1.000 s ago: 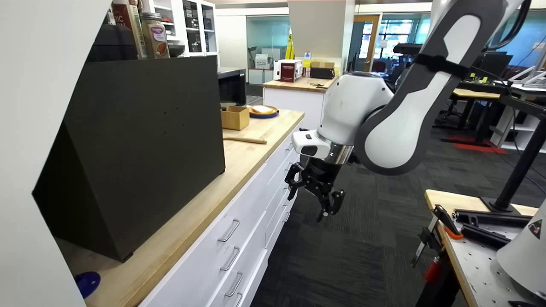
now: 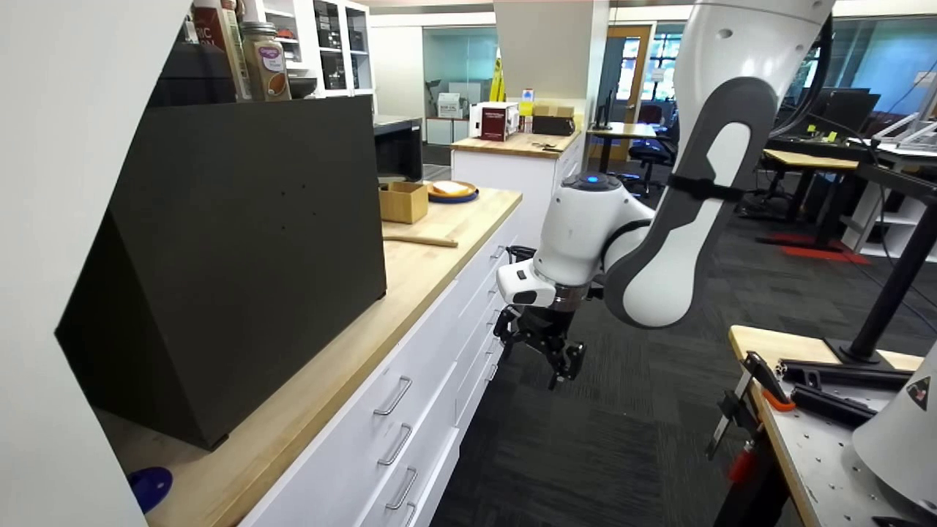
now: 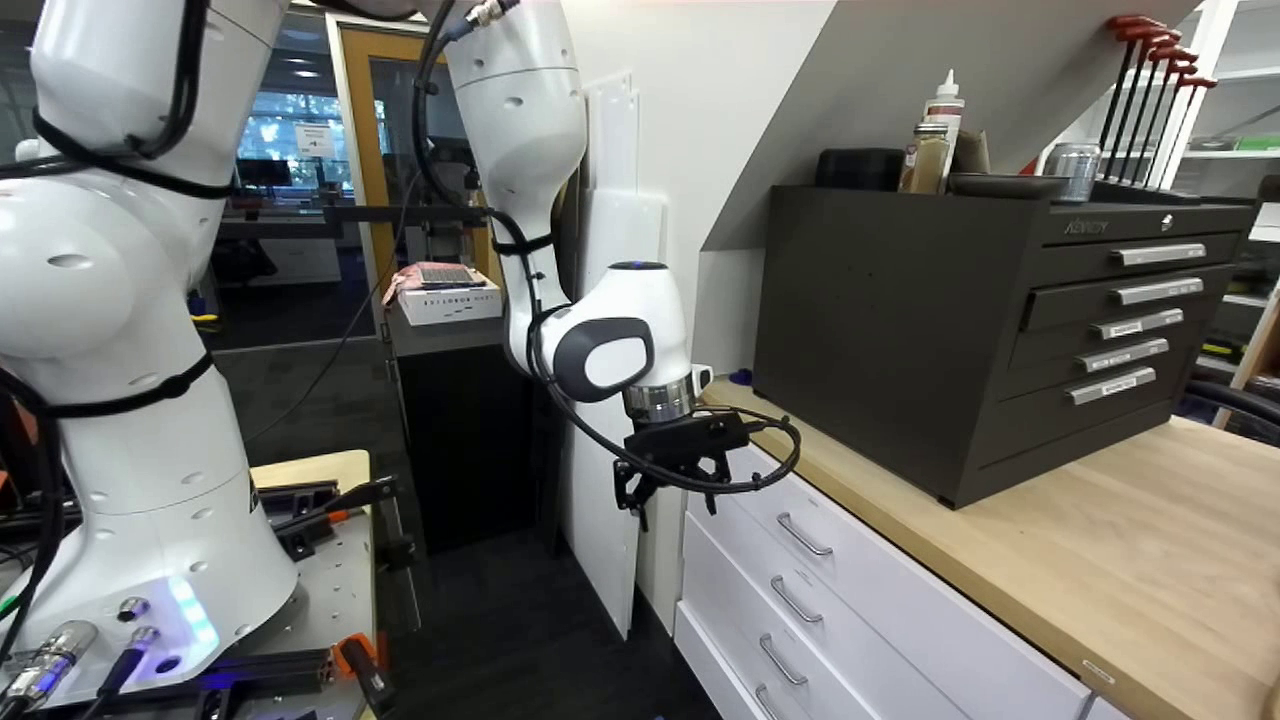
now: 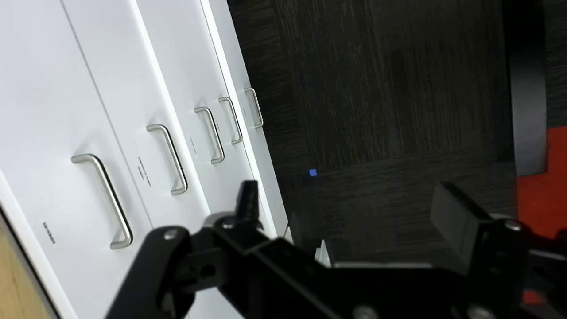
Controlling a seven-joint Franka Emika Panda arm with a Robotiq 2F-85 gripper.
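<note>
My black gripper (image 2: 537, 351) hangs beside the white drawer cabinet, its fingers pointing down and spread wide. In the wrist view the gripper shows a broad empty gap, with dark floor beyond it. The white drawer fronts (image 4: 37, 106) fill the left of that view, each with a metal bar handle (image 4: 109, 199). All drawers look closed. From the other side, the gripper (image 3: 672, 504) is near the cabinet front, below counter height; whether it touches the cabinet is hard to tell there. Nothing is held.
On the wooden counter (image 2: 338, 369) stands a large dark metal tool chest (image 2: 272, 246). Farther back are a wooden box (image 2: 404, 202) and a plate (image 2: 453, 192). A workbench with a clamp (image 2: 736, 404) stands to the right. Bare carpet lies between bench and cabinet.
The arm's wrist has lowered slightly and drawn away from the first exterior camera, with the forearm swinging left. The gripper stays open and empty; the drawers look the same.
</note>
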